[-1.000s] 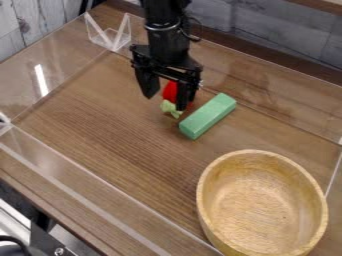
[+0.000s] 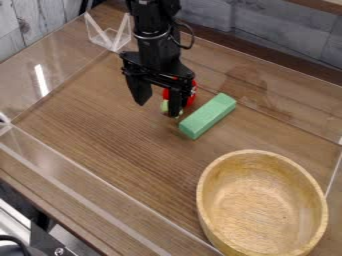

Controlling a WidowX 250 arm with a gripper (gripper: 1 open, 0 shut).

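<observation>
The black robot arm (image 2: 154, 55) reaches down over the middle back of the wooden table, its gripper (image 2: 156, 98) hanging low beside a small red object (image 2: 187, 97) and a small light piece under it, both partly hidden by the arm. A mint green block (image 2: 207, 116) lies diagonally just right of them. I cannot tell whether the fingers are open or shut.
A large round tan bowl (image 2: 261, 206) fills the lower right. The left and front-left of the table (image 2: 94, 150) are clear, as is the back right.
The arm has shifted left and toward the viewer, now covering more of the spot left of the red object. The green block and bowl look unmoved.
</observation>
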